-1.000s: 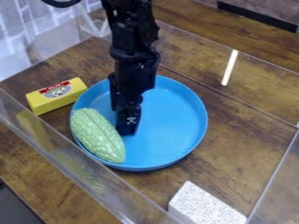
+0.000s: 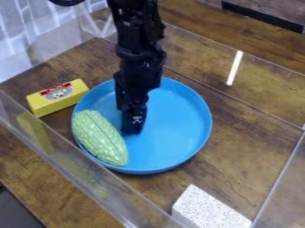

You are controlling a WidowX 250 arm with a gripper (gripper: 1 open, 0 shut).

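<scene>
A blue plate (image 2: pixel 179 142) lies on the dark wooden table, with a pale green, textured oblong object (image 2: pixel 100 138) on its left part. My black gripper (image 2: pixel 134 116) reaches down from the top into the back-left part of the plate, just behind and right of the green object. Its fingers are dark and partly hidden, so I cannot tell if anything is between them.
A yellow box (image 2: pixel 56 98) lies left of the plate. A white speckled block (image 2: pixel 209 209) is at the bottom right. A clear plastic wall (image 2: pixel 48 169) runs along the lower left. The table behind and right of the plate is mostly bare.
The gripper and arm have shifted very slightly; the plate and the objects look unchanged.
</scene>
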